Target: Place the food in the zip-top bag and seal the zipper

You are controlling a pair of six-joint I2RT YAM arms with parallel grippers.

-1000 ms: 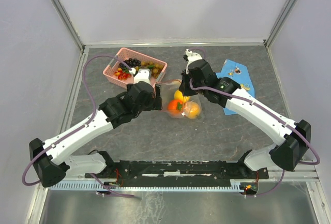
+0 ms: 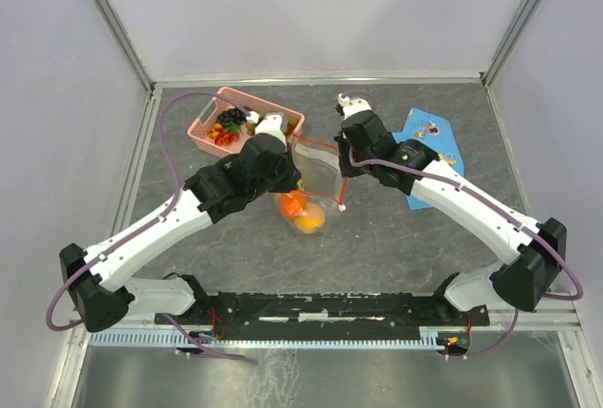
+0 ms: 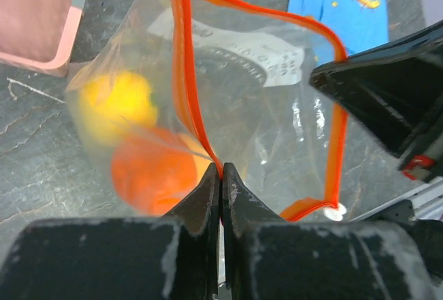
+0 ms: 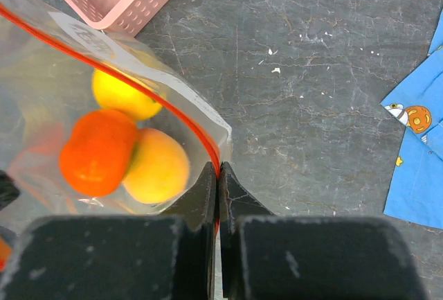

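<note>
A clear zip top bag (image 2: 318, 174) with an orange-red rim hangs between my two grippers, its mouth spread wide. Inside lie an orange-red round food piece (image 4: 99, 153), a yellow one (image 4: 124, 95) and a peach-coloured one (image 4: 158, 167). In the left wrist view, the rim runs down into the tips of my left gripper, shut on it. My right gripper is also shut, with the thin rim at its fingertips. In the top view, the left arm hides part of the bag, and the yellow piece is mostly covered.
Behind the left arm stands a pink basket (image 2: 209, 147) holding grapes, small red fruit and other food. A blue patterned cloth (image 2: 421, 125) lies partly beneath the right arm. The front of the grey table is clear.
My left gripper has come to the bag's rim, shut on it and shifted slightly up and right. The mouth has opened wider, and the bag's bottom with the food has swung left and forward.
</note>
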